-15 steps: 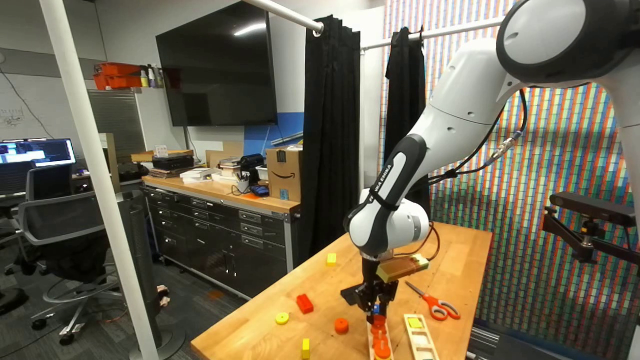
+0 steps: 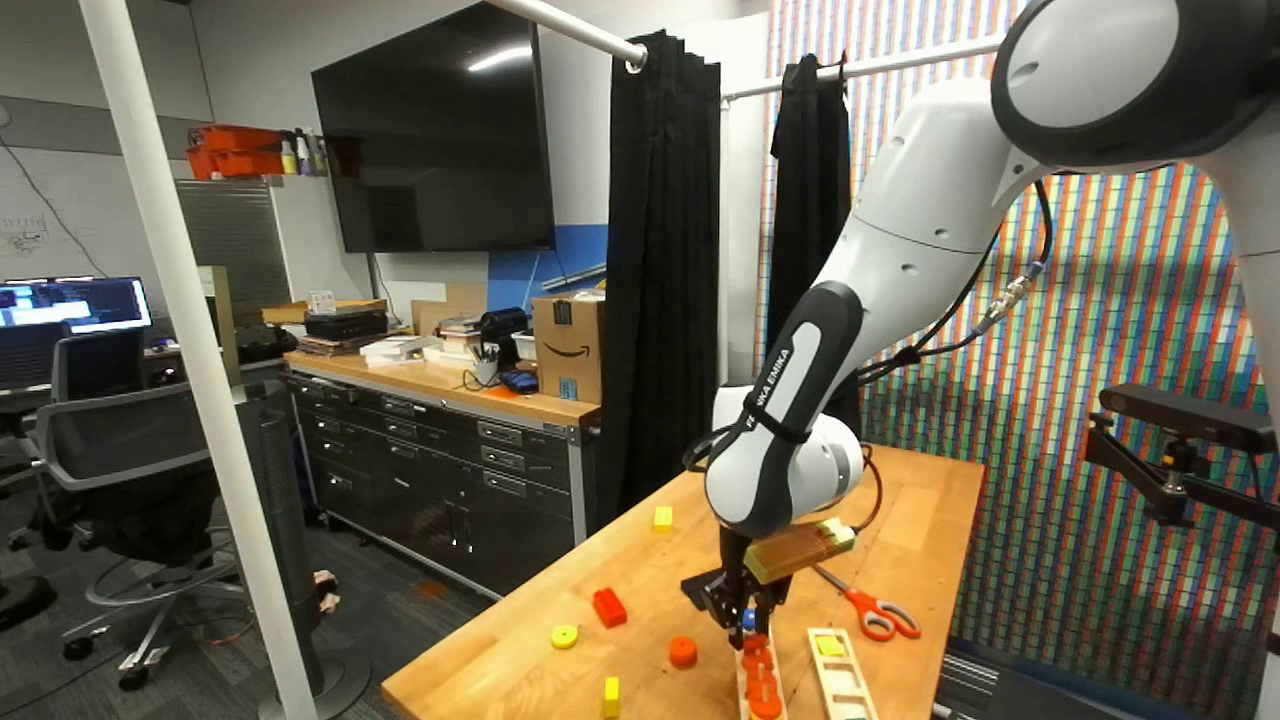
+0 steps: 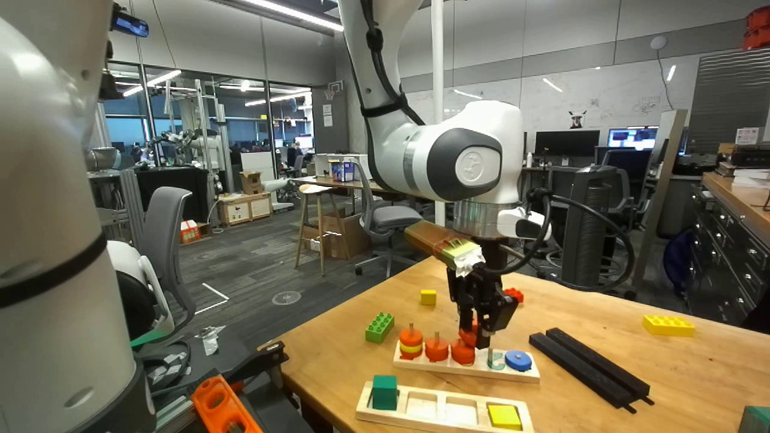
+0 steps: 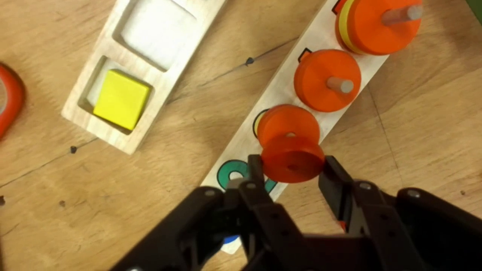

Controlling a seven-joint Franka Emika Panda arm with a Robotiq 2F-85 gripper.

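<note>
My gripper is shut on an orange disc (image 4: 291,169), held tilted between the fingertips. This disc overlaps the orange disc (image 4: 289,122) on the third peg of the wooden peg board (image 3: 433,365); whether the peg's tip is in its hole cannot be told. Another orange disc (image 4: 326,81) sits on the second peg. At the board's end is an orange and yellow stack (image 3: 411,343). The fourth peg (image 3: 490,356) is bare, and a blue disc (image 3: 518,360) lies at the other end.
A wooden tray (image 3: 411,401) with a green cube (image 3: 384,392) and a yellow block (image 3: 503,416) lies alongside the board. Scissors (image 2: 882,614), a loose orange disc (image 2: 683,652), a yellow ring (image 2: 564,637), black bars (image 3: 588,368) and several bricks are spread over the table.
My hand has tilted and dropped slightly over the peg board, with the wrist a little lower and to the right. The objects on the table have not moved.
</note>
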